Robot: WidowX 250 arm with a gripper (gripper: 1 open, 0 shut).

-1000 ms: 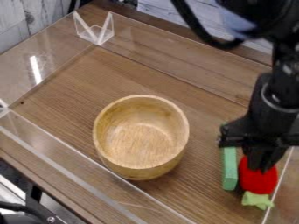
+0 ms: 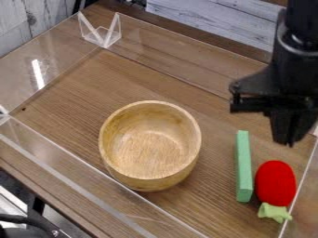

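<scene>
My gripper (image 2: 267,116) hangs large and dark at the upper right, above a red rounded object (image 2: 274,181) with a pale green tip. Just left of that stands a light green bar (image 2: 244,165). I cannot tell whether the gripper is open or shut. A tan round bowl (image 2: 151,113) sits left of these.
A clear plastic piece (image 2: 100,30) stands at the back left. The wooden table (image 2: 87,84) is mostly bare around the bowl, with edges along the left and bottom.
The gripper rose from low over the red object about a second ago to higher in the view. The table objects look mostly unchanged.
</scene>
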